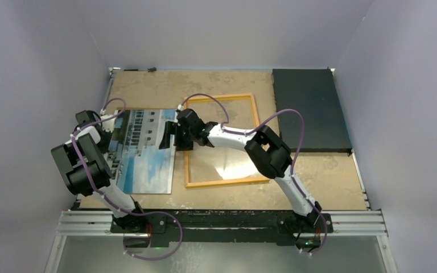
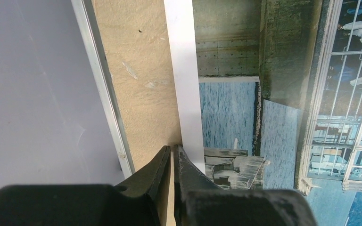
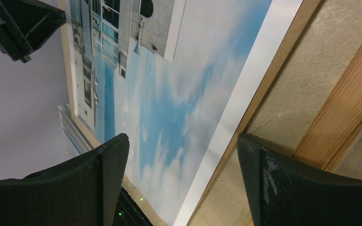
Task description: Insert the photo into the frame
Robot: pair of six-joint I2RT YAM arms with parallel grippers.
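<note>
The photo (image 1: 148,165), a blue and white picture with a white border, lies flat on the left of the table. To its right is the wooden frame (image 1: 227,182), with a clear panel inside. At the photo's left border, my left gripper is shut, one fingertip against the white edge; nothing shows between its fingers. My right gripper is open at the photo's right border. One of its fingers (image 3: 115,157) is above the picture, the other close against the outer edge, between photo and frame.
A large dark panel (image 1: 312,111) fills the back right of the table. Bare tabletop (image 1: 330,179) shows in front of it. Grey walls close in on the left, the back and the right, with the left one near my left arm.
</note>
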